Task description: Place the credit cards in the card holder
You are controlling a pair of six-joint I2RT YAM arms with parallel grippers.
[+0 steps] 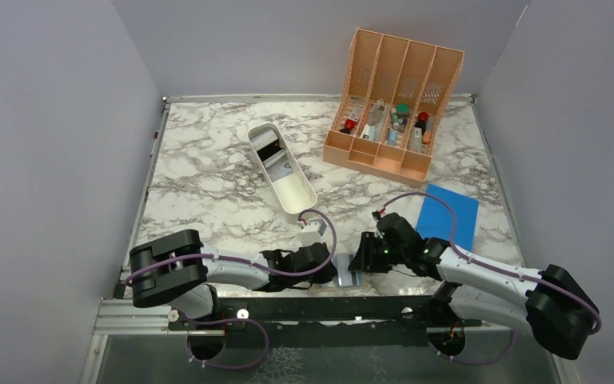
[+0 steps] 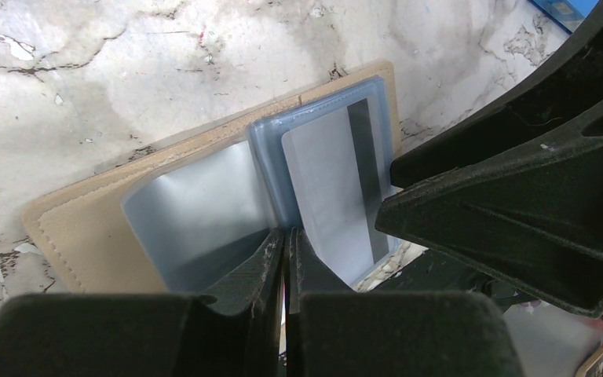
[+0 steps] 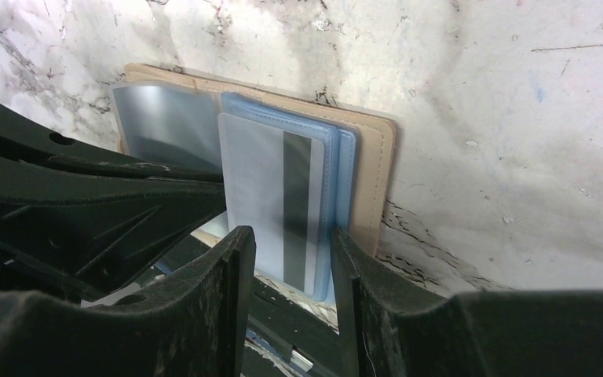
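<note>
Open on the marble tabletop lies the card holder (image 2: 94, 204), beige with clear, blue-edged sleeves. A pale card with a dark stripe (image 3: 265, 181) lies flat at its right-hand sleeve; how deep it sits inside is hard to tell. My left gripper is shut on the sleeve's edge, at the card's left side; the exact layer pinched is hidden. Over the card and the sleeve's right edge, my right gripper stands open, nothing gripped between its fingers. From above, both grippers mostly cover the holder (image 1: 349, 277).
A long white tray (image 1: 296, 190) holding a few cards stands at the back left. Behind it to the right is an orange divided rack (image 1: 373, 160) with small items. A blue sheet (image 1: 457, 210) lies at right. The two grippers are very close together.
</note>
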